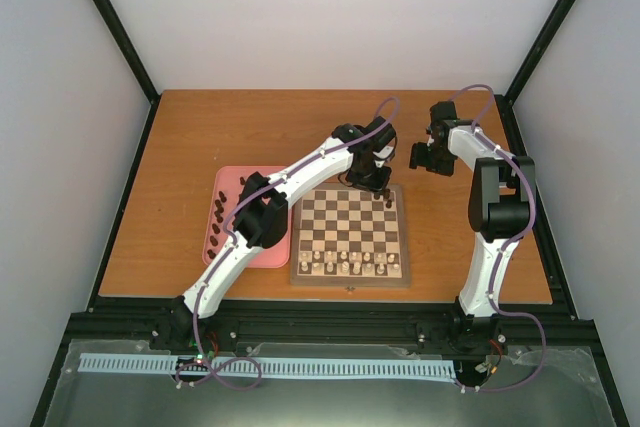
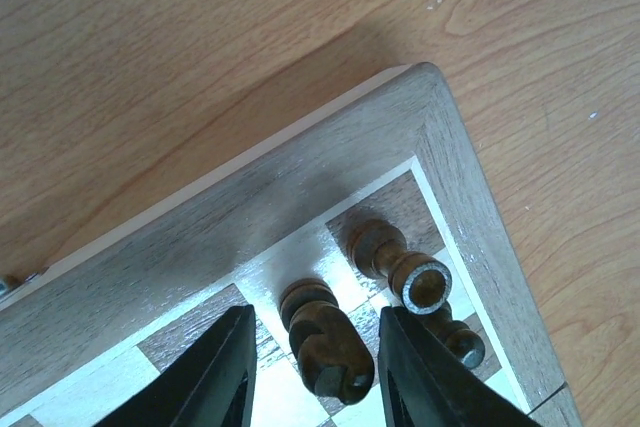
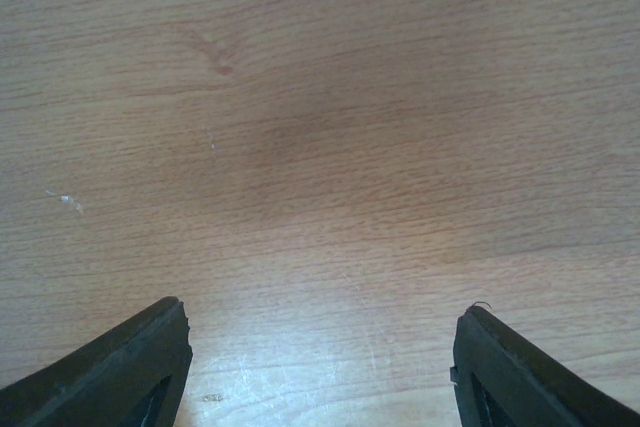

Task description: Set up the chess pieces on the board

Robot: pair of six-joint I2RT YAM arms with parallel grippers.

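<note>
A dark knight (image 2: 335, 352) stands on the light square beside the corner of the chessboard (image 2: 300, 172), in the left wrist view. My left gripper is open around it, one finger on each side, with a clear gap on the left. To the knight's right, a dark rook (image 2: 420, 282) stands on the dark corner square. Part of a dark pawn (image 2: 464, 345) shows behind the rook. My right gripper is open over bare table, nothing between its fingers. Light pieces (image 1: 344, 268) fill the board's near rows.
A pink tray (image 1: 232, 173) left of the board holds several dark pieces (image 1: 214, 228); the left arm crosses over part of it. The middle of the board is clear. Bare table (image 1: 435, 237) lies right of the board and behind it.
</note>
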